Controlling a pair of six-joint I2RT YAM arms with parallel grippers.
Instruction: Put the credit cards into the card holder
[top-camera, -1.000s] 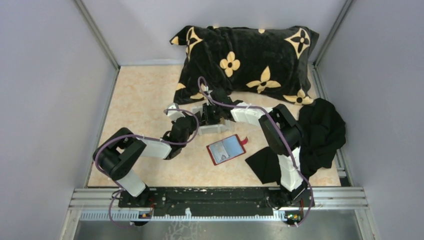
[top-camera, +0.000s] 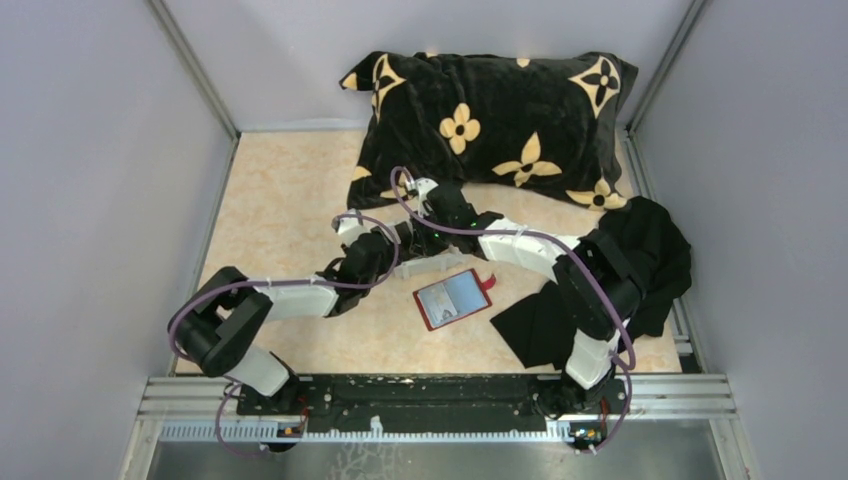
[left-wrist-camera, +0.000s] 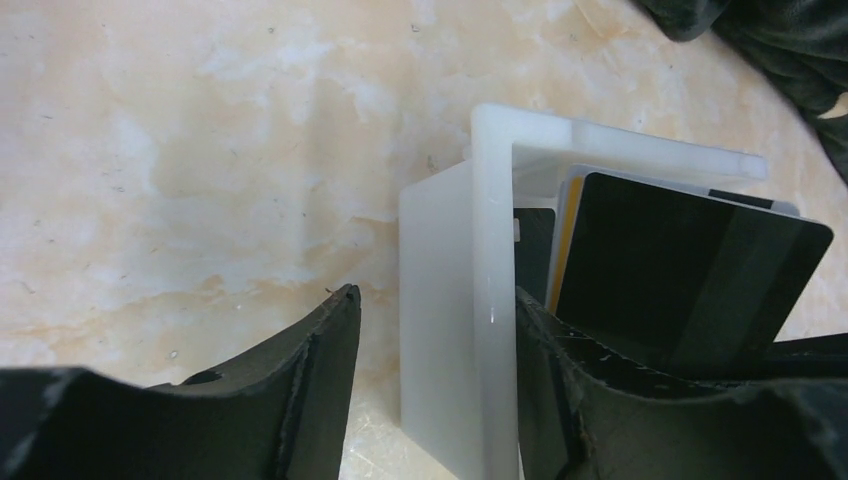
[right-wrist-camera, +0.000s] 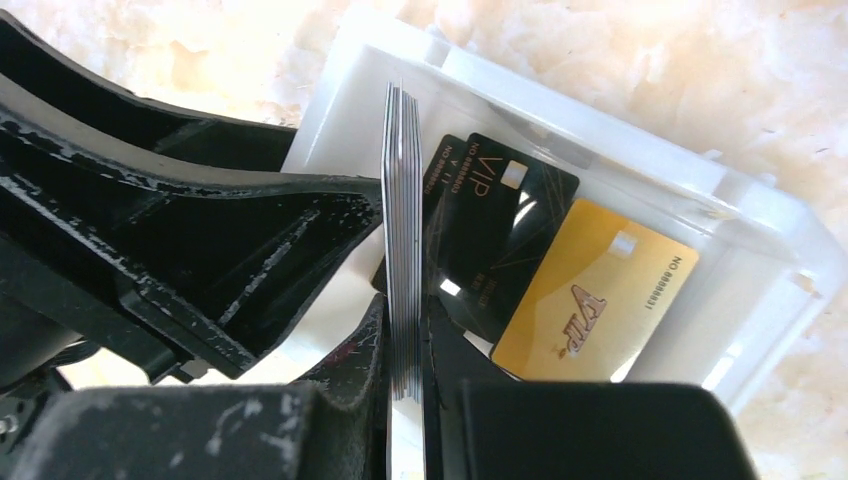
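In the right wrist view, a stack of several cards (right-wrist-camera: 405, 220) stands edge-on, pinched in my right gripper above the white box. Two black cards (right-wrist-camera: 505, 235) and a gold card (right-wrist-camera: 595, 290) lie flat in that box. My left gripper is part open around the box's end wall, one finger (left-wrist-camera: 320, 370) outside and the other inside beside a raised black card face (left-wrist-camera: 690, 270). Its finger reaches up to the stack in the right wrist view; contact is unclear. The red-edged card holder (top-camera: 453, 300) lies open on the table.
The white box (top-camera: 425, 265) sits below both grippers. Behind it lies a dark patterned cushion (top-camera: 500, 125), and a black cloth (top-camera: 535, 325) covers the right side. Bare table shows to the left and in front.
My right gripper has shifted slightly right and toward the front. The left forearm has swung a little left. The box appears slightly turned; the card holder has stayed put.
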